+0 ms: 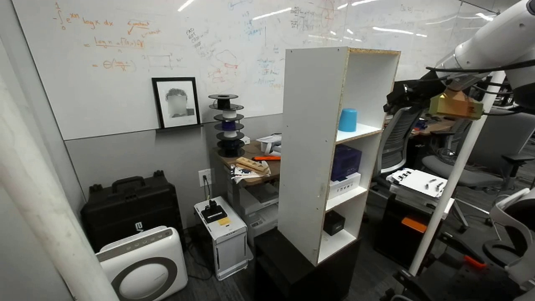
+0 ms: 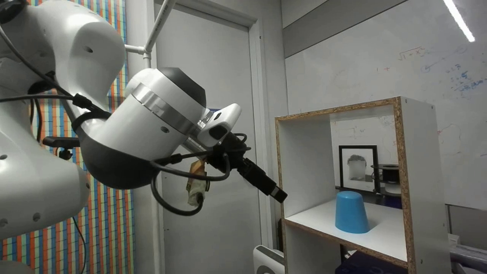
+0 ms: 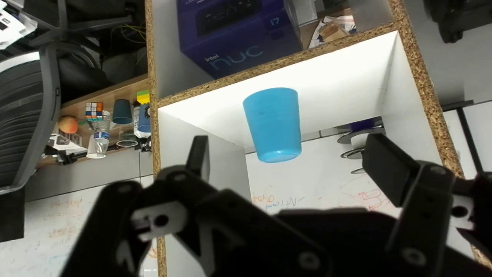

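A blue cup (image 2: 351, 212) stands upside down on the top shelf (image 2: 310, 214) of a white bookcase. Exterior view 1 shows the same cup (image 1: 348, 120) near the shelf's front. In the wrist view the cup (image 3: 275, 124) appears between and beyond the two fingers, touching neither. My gripper is open, its black fingers (image 3: 385, 161) spread wide with nothing between them. Exterior view 2 has the gripper (image 2: 279, 194) outside the shelf opening, to the left of the cup and angled downward.
Chipboard edges and side walls (image 3: 422, 87) frame the compartment on both sides. Below it, a purple NUC box (image 3: 240, 34) fills much of the middle compartment, and a small black box (image 1: 334, 222) sits in the lowest. The top compartment's back is open.
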